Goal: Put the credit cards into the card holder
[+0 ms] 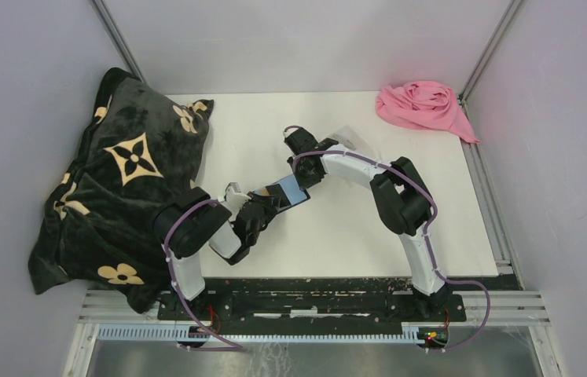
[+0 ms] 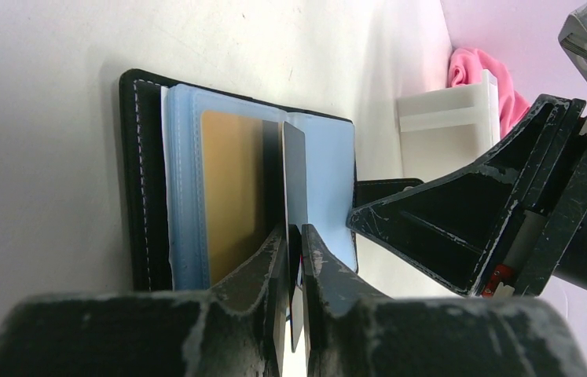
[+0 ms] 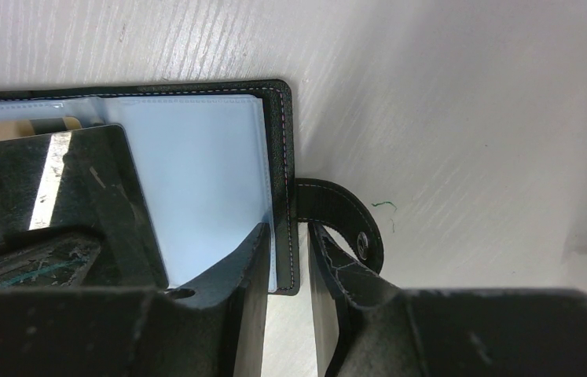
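The black credit card stands almost edge-on in the left wrist view, over the open card holder and outside its clear sleeves. My left gripper is shut on this card. A gold card sits in the left clear sleeve. The right clear sleeve looks empty. At the holder's right edge is my right gripper, its fingers slightly apart with the edge showing between them. In the left wrist view one right fingertip reaches that edge. The card's lower end shows between the left fingers.
The holder's black snap strap sticks out to the right. A clear-white box stands behind the right arm. A pink cloth lies at the back right, a dark blanket at the left. The table's front is clear.
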